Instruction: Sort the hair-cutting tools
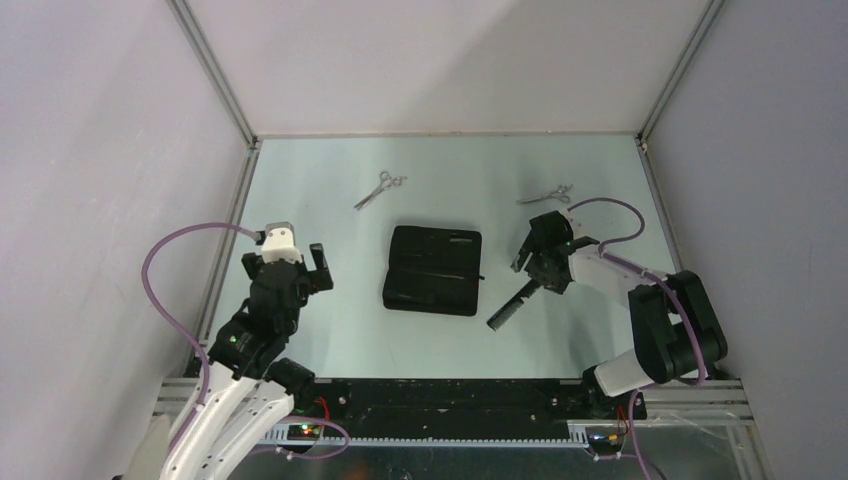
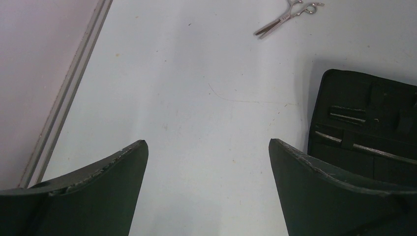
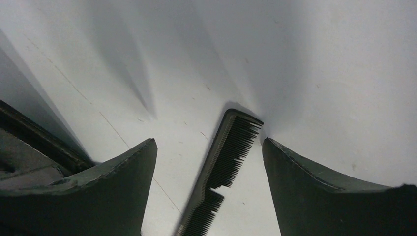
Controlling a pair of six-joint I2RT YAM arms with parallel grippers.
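A black comb point(image 1: 511, 307) point(image 3: 216, 162) lies right of the black tool case point(image 1: 432, 270) point(image 2: 361, 120). One pair of silver scissors point(image 1: 374, 192) point(image 2: 280, 20) lies above the case to the left, another pair point(image 1: 544, 197) at the back right. My right gripper point(image 1: 532, 270) is open, low over the comb's upper end; in the right wrist view that end lies between the fingertips, with the right one very close to it. My left gripper point(image 1: 290, 262) stands open and empty at the left of the table, left of the case.
White walls point(image 1: 110, 160) bound the work area at the sides and back. The table point(image 1: 435, 350) is clear in front of the case and between the two scissors at the back. The right arm reaches in from the front right.
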